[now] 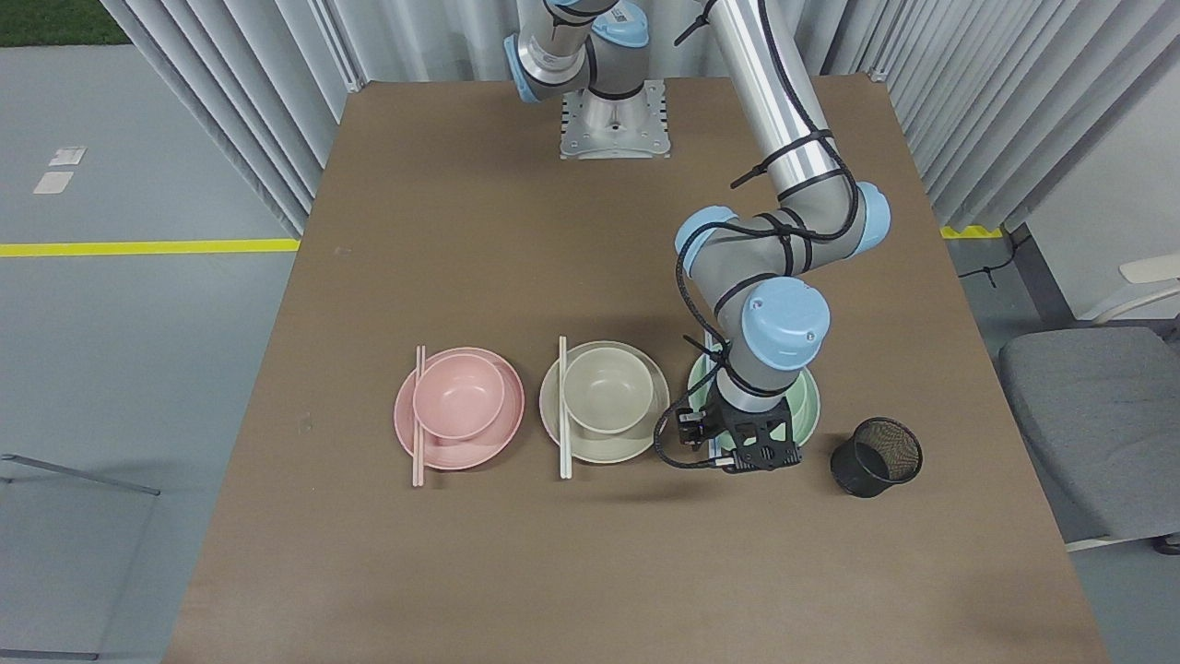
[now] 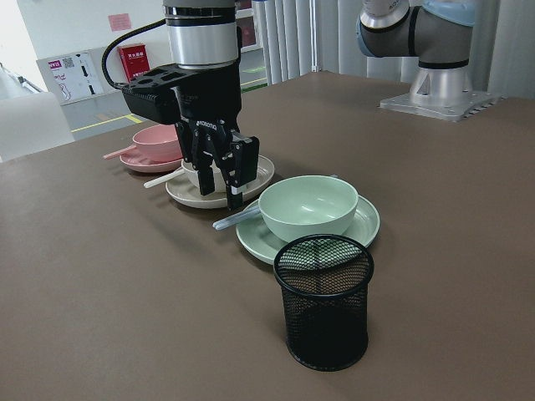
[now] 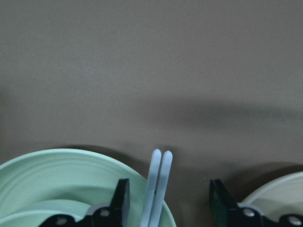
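Observation:
Light blue chopsticks point(image 3: 161, 189) lie on the left of the green plate point(image 2: 365, 225), beside the green bowl point(image 2: 308, 209). My gripper is open just above them, one finger either side in the wrist view. A cream plate with bowl and chopsticks point(image 1: 563, 409) sits in the middle, and a pink set point(image 1: 459, 393) at the left, with pink chopsticks along its left side. A black mesh cup point(image 1: 876, 457) stands right of the green setting.
My own arm's base point(image 1: 615, 134) stands at the table's back. The table point(image 1: 465, 564) is clear in front of the settings and behind them.

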